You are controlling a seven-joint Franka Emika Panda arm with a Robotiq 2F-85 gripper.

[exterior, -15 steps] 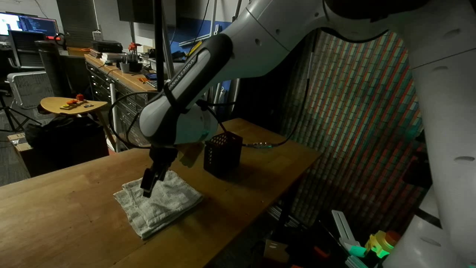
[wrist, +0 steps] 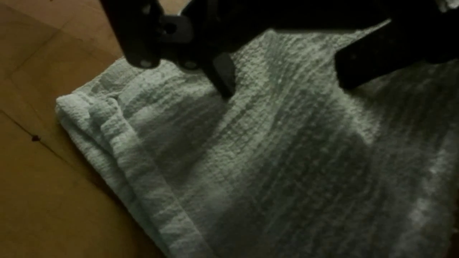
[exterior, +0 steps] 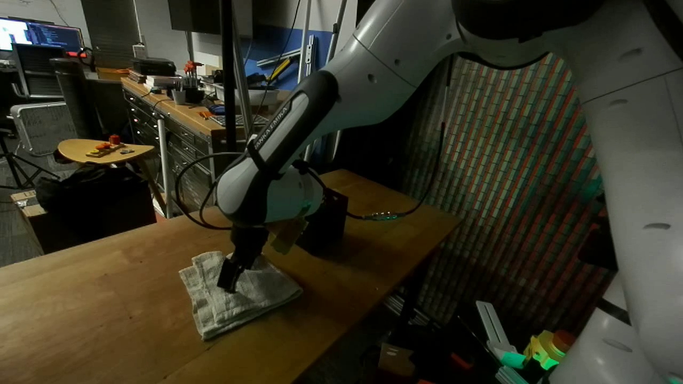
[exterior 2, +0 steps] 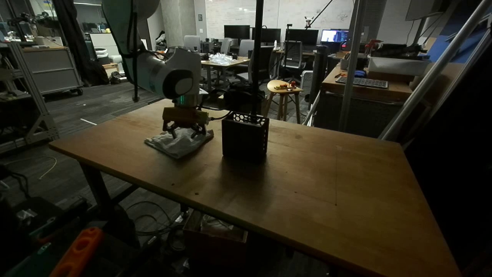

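A folded pale grey cloth (exterior: 272, 291) lies on the wooden table. My gripper (exterior: 228, 281) points down onto it, with fingertips at the cloth's surface. In the wrist view the gripper is part open, its two dark fingers well apart. A raised ridge of the cloth (wrist: 258, 99) runs between them, and folded layers show along its left edge. From the other side, exterior view 2 shows the gripper (exterior 2: 185, 134) over the cloth (exterior 2: 177, 147), a finger on either side of its middle. Whether both tips press into the fabric, I cannot tell.
Close beside the cloth stands a black box with a perforated rim (exterior 2: 244, 138), near the arm. A cable (exterior: 410, 208) hangs down to the table behind it. Bare tabletop (exterior 2: 323, 184) stretches out on the box's other side.
Seen from exterior view 1, my gripper has come down and moved a little right onto the cloth. The cloth's left and right edges have shifted slightly right, and its top looks more rumpled.
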